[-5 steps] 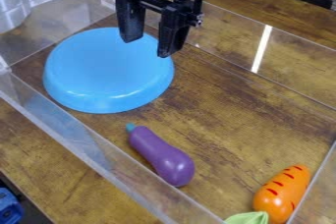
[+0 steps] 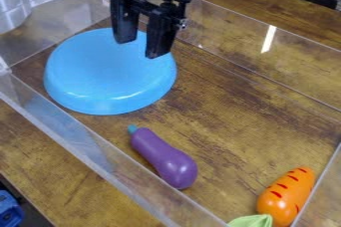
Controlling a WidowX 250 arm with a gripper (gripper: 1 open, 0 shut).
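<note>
My black gripper (image 2: 144, 34) hangs open at the top of the view, above the back of a round blue lid or plate (image 2: 107, 77), with no object visible between its two fingers. A purple toy eggplant (image 2: 166, 159) lies on the wooden floor in front of the blue piece. An orange carrot (image 2: 285, 193) lies at the lower right, with a pale green top.
Clear walls enclose the wooden floor (image 2: 240, 102), along the left, back and right. The middle and right of the floor are clear above the carrot. A blue object (image 2: 7, 211) sits outside at the lower left.
My gripper has shifted slightly over the last second and is now a little left of where it was. The eggplant, carrot and blue piece look unmoved.
</note>
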